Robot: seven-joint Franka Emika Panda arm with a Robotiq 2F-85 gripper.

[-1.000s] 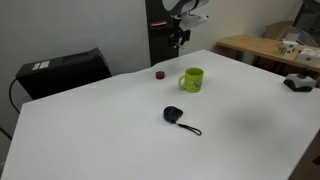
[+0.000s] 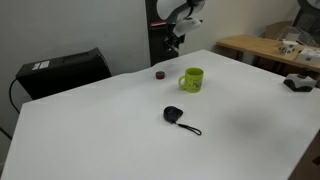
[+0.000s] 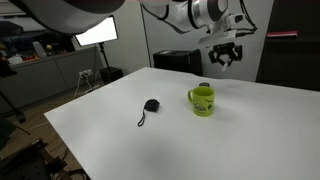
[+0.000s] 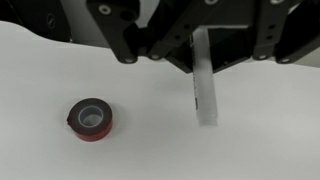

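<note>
My gripper is shut on a slim white stick-like object [image 4: 205, 88], whose far end sticks out past the fingers in the wrist view. What exactly it is, I cannot tell. In exterior view 1 the gripper [image 2: 174, 43] hangs above the table's far edge, beyond a small dark red tape roll [image 2: 160, 75]. The same roll [image 4: 90, 119] lies flat to the left of the held object in the wrist view. A green mug [image 2: 191, 80] stands upright close to the roll. Nearer the middle lies a black tape measure [image 2: 173, 114] with a wrist strap.
A black case [image 2: 62, 73] stands along the table's back left edge. On the right are a wooden shelf [image 2: 255, 46] and a dark device with a pale top [image 2: 299, 83]. Much of the white table [image 2: 90, 135] is bare.
In exterior view 1 my gripper has shifted a little to the left and slightly lower. The mug, tape roll and tape measure have stayed where they were.
</note>
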